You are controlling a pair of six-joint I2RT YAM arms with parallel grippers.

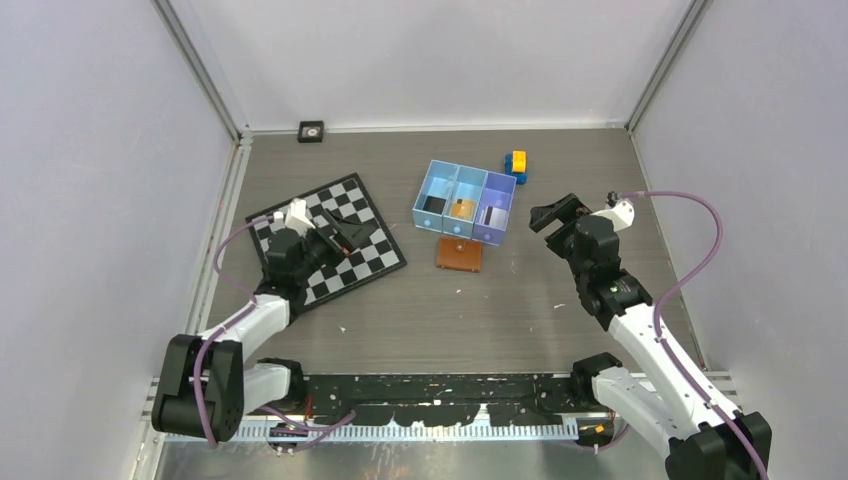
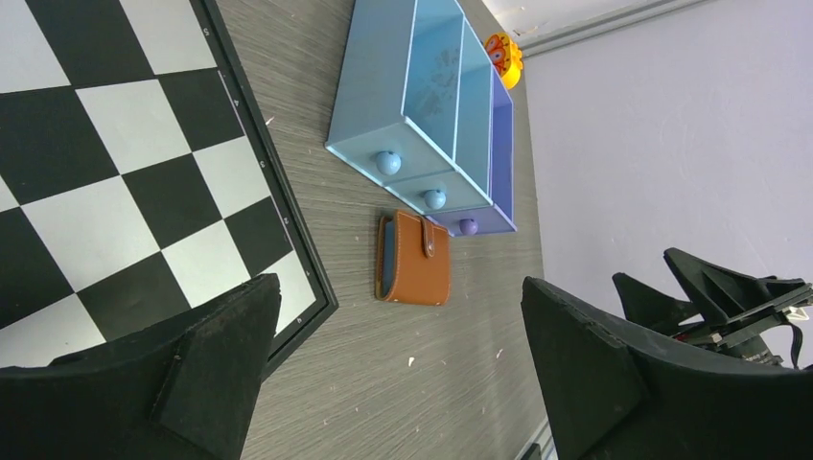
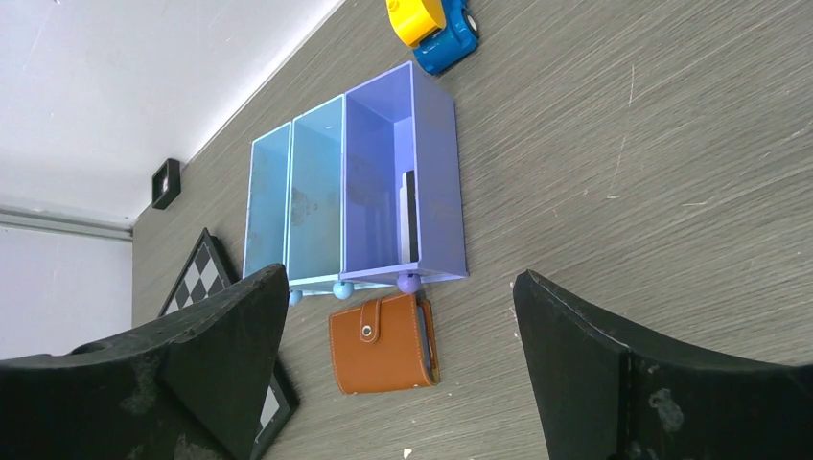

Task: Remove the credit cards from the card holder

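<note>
The brown card holder (image 1: pixel 459 254) lies flat on the table, just in front of the blue and purple drawer box, its snap strap closed in both wrist views. Dark edges show at the open side of the card holder (image 3: pixel 382 343); single cards cannot be made out. Over the chessboard, my left gripper (image 1: pixel 360 240) hangs open and empty, to the left of the holder. My right gripper (image 1: pixel 544 222) is also open with nothing between its fingers, up and to the right of the holder. Neither touches it.
The three-section box (image 1: pixel 428 223) holds several small items and stands close behind the holder. A chessboard (image 1: pixel 396 268) covers the left side. A yellow and blue toy (image 1: pixel 517 164) and a small black box (image 1: pixel 311 131) sit at the back. Table space in front of the holder is clear.
</note>
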